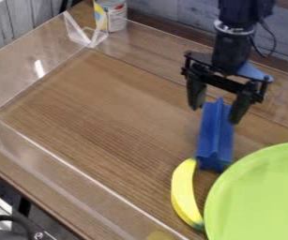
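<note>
My gripper (218,105) is open, its two dark fingers hanging over the upper end of a blue trough-shaped block (215,142) at the right. A yellow banana (185,192) with a green tip lies just below and left of the block. A large lime-green round dish (258,202) fills the lower right, beside both.
A can (111,15) and a clear plastic piece (83,30) sit at the back left corner. The left and middle of the wooden surface (90,112) are bare, bordered by clear walls on the left.
</note>
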